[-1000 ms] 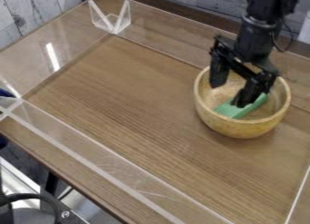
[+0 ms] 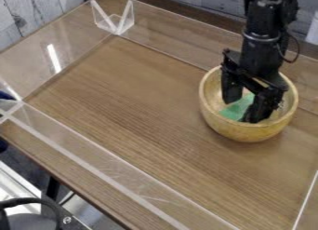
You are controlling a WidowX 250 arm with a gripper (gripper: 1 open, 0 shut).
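Note:
The black gripper (image 2: 248,96) reaches down from the top right into a yellow bowl (image 2: 248,131) on the right side of the wooden table. A green object (image 2: 233,111) lies in the bowl, partly hidden by the gripper's dark fingers. The gripper looks open, though its fingertips are hard to make out against the object.
The wooden table (image 2: 112,103) is mostly clear across the middle and left. A clear plastic piece (image 2: 113,18) stands at the back left. Black cables or hardware (image 2: 25,215) lie at the bottom left corner.
Compared with a second ago, the gripper has moved lower into the bowl, covering more of the green object.

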